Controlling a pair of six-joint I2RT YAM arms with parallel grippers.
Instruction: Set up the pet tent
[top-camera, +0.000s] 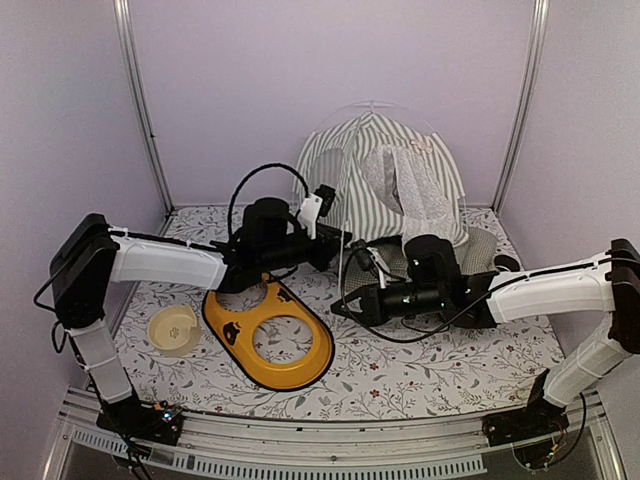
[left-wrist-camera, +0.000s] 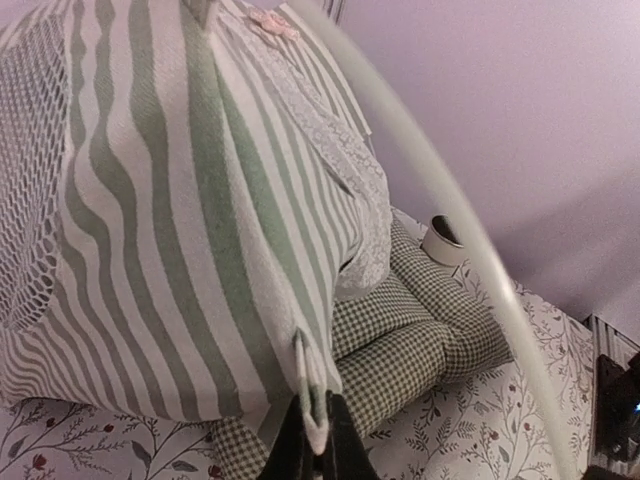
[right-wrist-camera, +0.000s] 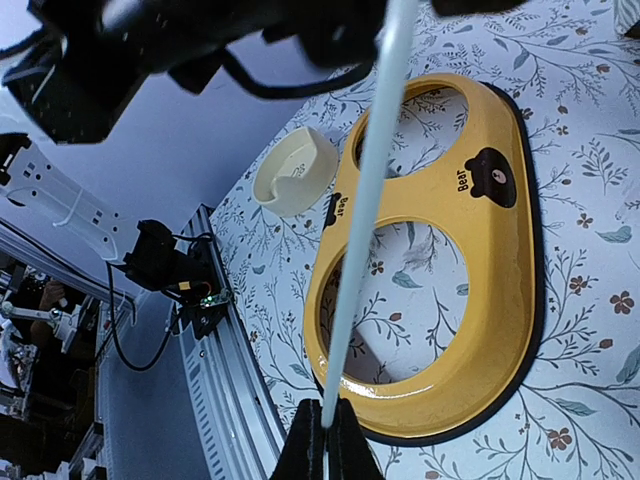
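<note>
The striped tent (top-camera: 390, 180) stands at the back right, its fabric filling much of the left wrist view (left-wrist-camera: 150, 200). A thin white pole (right-wrist-camera: 365, 220) runs upright from my right gripper, which is shut on it, up toward the tent. My left gripper is shut at the tent's front edge, on a narrow striped fabric sleeve (left-wrist-camera: 308, 370); the pole arches past it in the left wrist view.
A yellow bowl stand (top-camera: 290, 370) lies front left, with a cream bowl (top-camera: 172, 330) beside it. A grey checked cushion (left-wrist-camera: 420, 350) lies under the tent, and a cup-like round object (left-wrist-camera: 441, 242) stands at the right wall.
</note>
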